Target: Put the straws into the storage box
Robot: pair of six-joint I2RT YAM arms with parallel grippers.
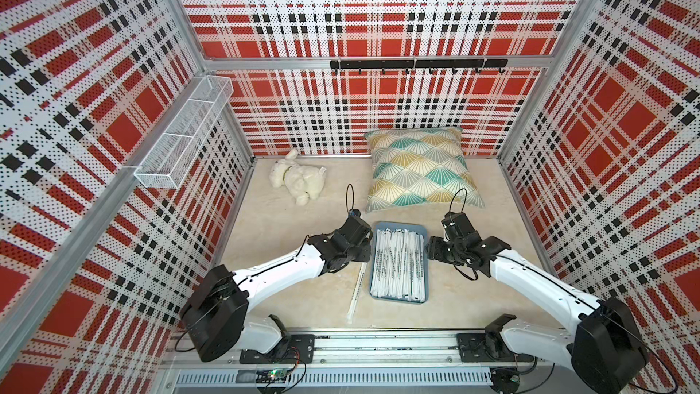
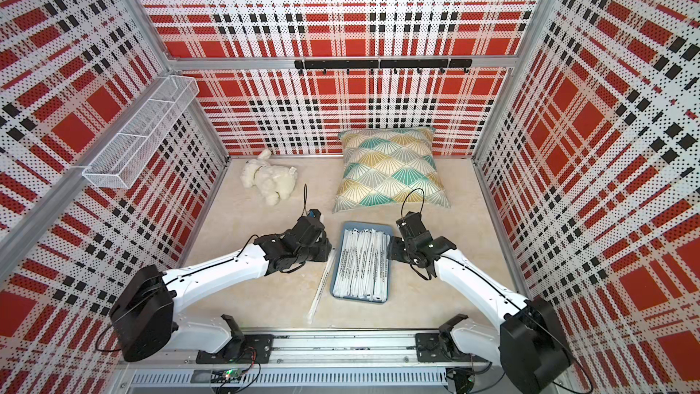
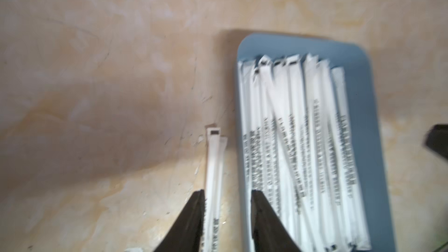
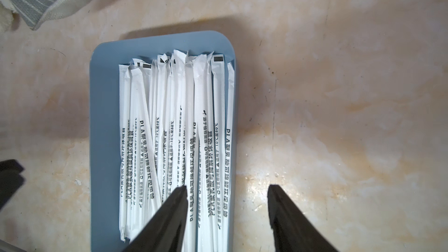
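Observation:
The blue storage box (image 1: 426,277) stands on the table, filled with several white paper-wrapped straws (image 4: 135,135) lying mostly lengthwise. Left of the box, two loose wrapped straws (image 3: 213,163) lie close together on the table, roughly parallel to its side wall. My left gripper is open above them and the box's left wall, with nothing held. At the box's right wall, my right gripper has its fingers apart on either side of that wall as seen from its wrist. Whether they touch the wall cannot be told.
Behind the box lies a patterned cushion (image 1: 423,167). A white plush toy (image 1: 297,177) rests at the back left, and a wire basket (image 1: 182,135) hangs on the left wall. Bare table is open on both sides.

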